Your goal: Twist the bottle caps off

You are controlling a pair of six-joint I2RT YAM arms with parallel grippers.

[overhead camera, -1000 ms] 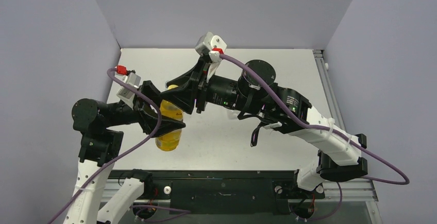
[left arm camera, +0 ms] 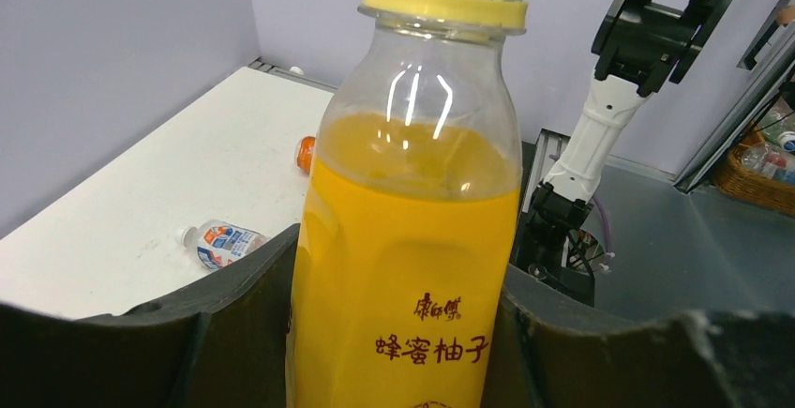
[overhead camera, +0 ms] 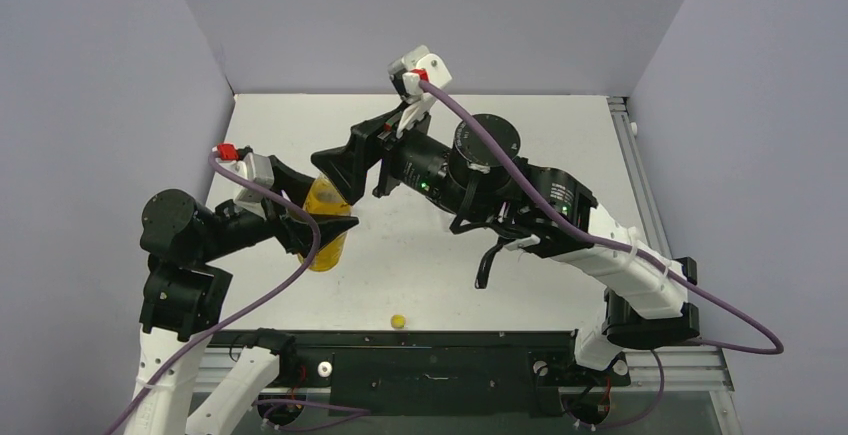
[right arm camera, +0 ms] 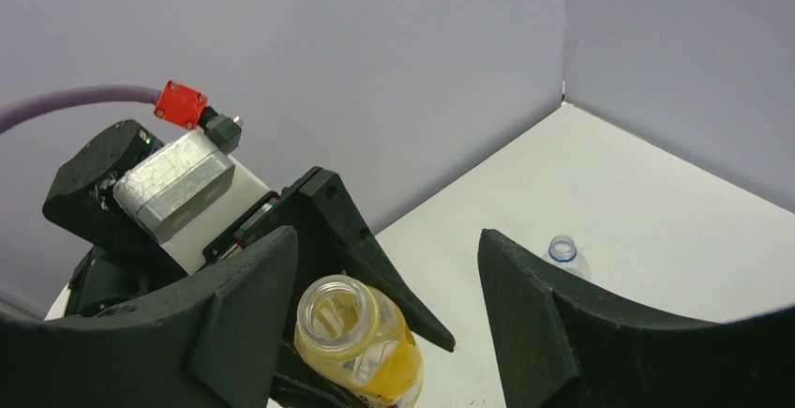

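A bottle with a yellow label [left arm camera: 403, 249] stands up between the fingers of my left gripper [overhead camera: 328, 207], which is shut on it. Its neck carries a yellow ring; in the right wrist view its bare mouth [right arm camera: 336, 312] shows no cap. My right gripper is open beside and above the bottle's top, its fingers wide apart with nothing held. A small round yellow disc, looking like a cap [overhead camera: 398, 321], lies on the table near the front edge.
A clear labelled bottle [left arm camera: 225, 244] lies on the white table [left arm camera: 122, 211]. An orange object [left arm camera: 305, 155] is partly hidden behind the held bottle. In the right wrist view, a clear bottle neck [right arm camera: 562, 249] shows behind my right finger. Much of the table is bare.
The yellow disc now lies near the front edge, where none showed before. My right gripper's fingers have spread and it has moved slightly. The left gripper and bottle have shifted a little toward the back.
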